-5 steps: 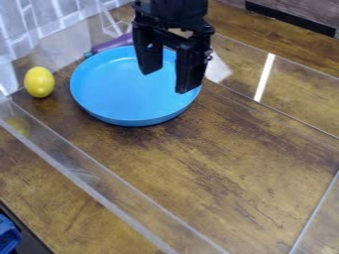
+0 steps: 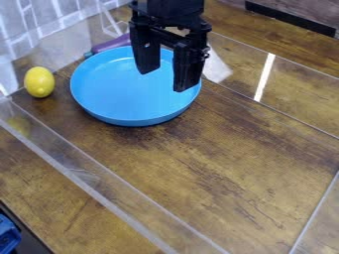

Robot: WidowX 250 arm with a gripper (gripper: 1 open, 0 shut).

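A black gripper (image 2: 167,63) hangs from the top of the view over a shallow blue bowl (image 2: 130,109), covering the back part of it. Its two fingers point down and stand apart, with blue showing between them; nothing is seen held. A yellow egg-shaped object (image 2: 40,82) lies to the left of the bowl.
A purple item (image 2: 106,45) lies behind the bowl, a pale object (image 2: 213,64) behind its right. Clear plastic edges run along the left and back left. A blue object (image 2: 11,238) sits at the bottom left corner. The wooden surface (image 2: 225,179) is clear front and right.
The gripper has shifted slightly over the bowl, a little up and to the left. The objects on the table have not moved.
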